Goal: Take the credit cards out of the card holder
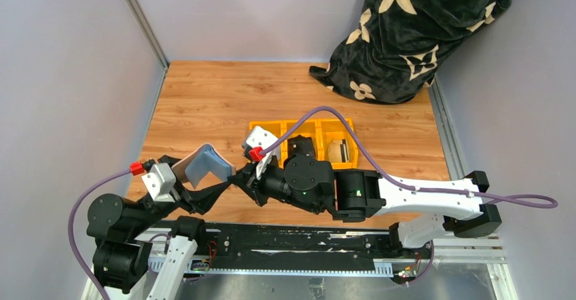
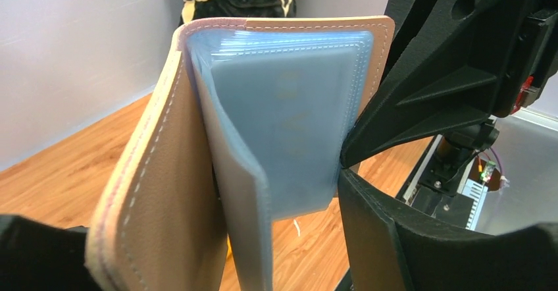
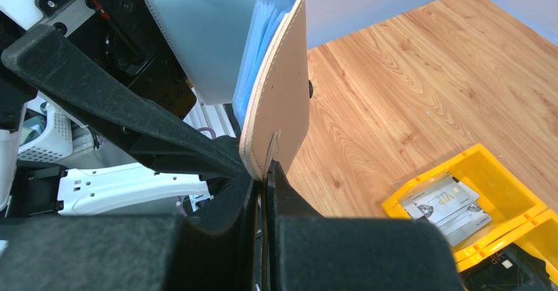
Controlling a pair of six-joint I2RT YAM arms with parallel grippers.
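Note:
The tan card holder [image 1: 205, 166] is held up, spread open with pale blue clear sleeves. My right gripper is shut on the cover's edge. My left gripper [image 1: 198, 176] stands open, its fingers apart on either side of the holder. In the left wrist view, one cover flap and a loose sleeve page [image 2: 245, 192] stand between those fingers. Faint lettering shows through the front sleeve [image 2: 289, 113]; whether a card sits there is hard to tell. White cards [image 3: 447, 202] lie in one compartment of the yellow tray [image 3: 490, 153].
Behind the right arm, the tray [image 1: 265, 125] holds a black item [image 1: 300, 146] in its middle compartment and card-like pieces [image 1: 337, 151] in its right one. A dark patterned cloth [image 1: 407, 49] hangs at the back right. The wooden table's [image 1: 224, 96] back left is clear.

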